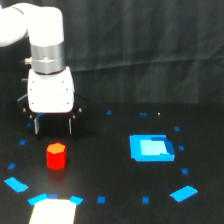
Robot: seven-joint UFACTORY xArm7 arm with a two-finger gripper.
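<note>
A small red block [56, 157] with a lighter, roughly hexagonal top rests on the black surface at left. Just behind and above it in the view, my gripper [54, 128] points downward. Its two thin dark fingers stand well apart, so it is open, and nothing shows between them. The block appears clear of the fingers. To the right lies a shallow blue square tray [134, 147] with a pale patch inside.
A cream square [52, 212] lies at the front left edge, with blue strips [37, 199] near its corners. Other blue strips [184, 193] and several small blue squares mark the black surface. The space between block and tray is clear.
</note>
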